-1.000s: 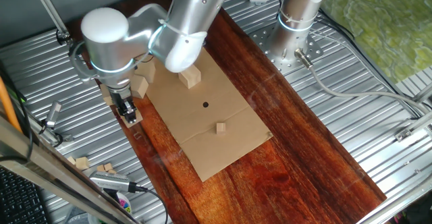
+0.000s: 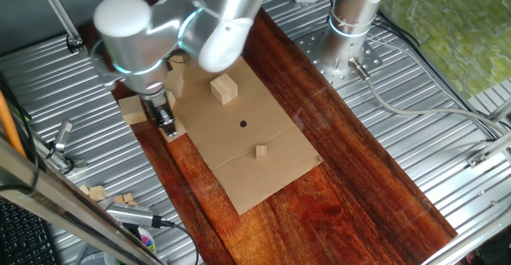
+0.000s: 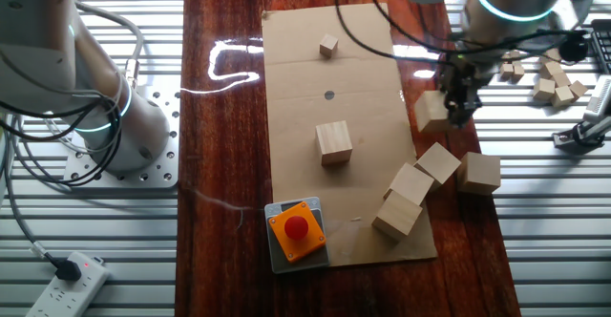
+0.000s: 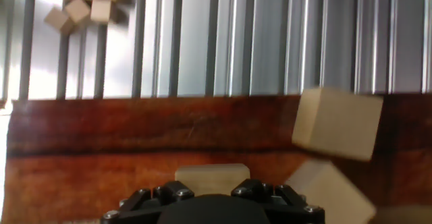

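Observation:
A pale wooden block (image 4: 212,175) sits at the fingertips of my gripper (image 2: 166,127), which looks shut on it; the palm hides part of the grip in the wrist view. In exterior view 2 the same block (image 3: 431,113) shows beside the dark gripper (image 3: 462,115), over the right side of the wooden board. A larger block (image 3: 333,142) and a small cube (image 3: 328,46) stand apart on the cardboard sheet (image 3: 296,88).
Several blocks cluster near the held one, among them one on the board's edge (image 3: 478,174) and one on the cardboard (image 3: 396,216). An orange box with a red button (image 3: 297,228) stands at the cardboard's corner. Small cubes (image 4: 77,10) lie on the slatted metal table.
In exterior view 1 my gripper and the block at its tips have shifted right and slightly up over the last second. The blocks on the cardboard have stayed put.

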